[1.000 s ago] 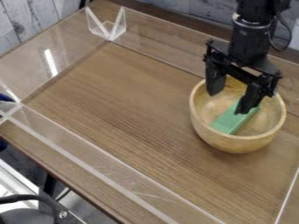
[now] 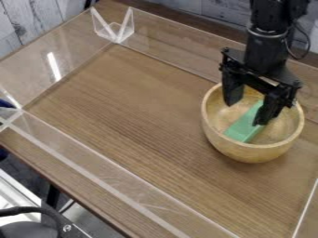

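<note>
A wooden bowl (image 2: 218, 134) stands on the table's right side, with a green rectangular object (image 2: 245, 128) lying inside it. My black gripper (image 2: 254, 99) hangs over the bowl from the upper right, open, one finger at the left inside the rim and the other at the right by the green object's upper end. Whether either finger touches the green object cannot be told.
The wooden table (image 2: 112, 112) is clear in its middle and left. Clear plastic edging runs along the left and back. A black cable or part lies at the bottom left corner.
The gripper has shifted slightly over the bowl, its body a little more upright. The bowl and green object look nearly unchanged.
</note>
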